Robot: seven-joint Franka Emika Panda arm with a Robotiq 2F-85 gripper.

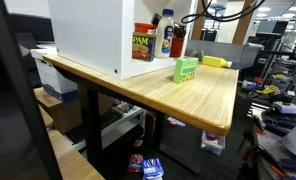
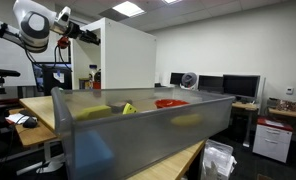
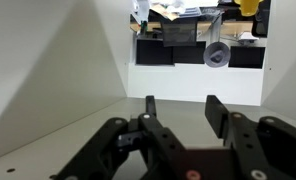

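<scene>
In the wrist view my gripper reaches in from the bottom, its two dark fingers apart with a pale grey surface behind them. Nothing sits between them. The second exterior view has the arm (image 2: 33,30) high at the left, its dark end beside the tall white shelf (image 2: 128,55). On the table, the first exterior view shows a blue and yellow can (image 1: 141,48), a white bottle with a blue cap (image 1: 166,32), a red container (image 1: 178,46), a green box (image 1: 185,69) and a yellow bottle (image 1: 217,62).
White walls (image 3: 58,70) flank the gripper in the wrist view. A grey-walled bin (image 2: 158,130) fills the foreground of the second exterior view. The wooden table (image 1: 203,95) is bare near its front corner; boxes lie on the floor below.
</scene>
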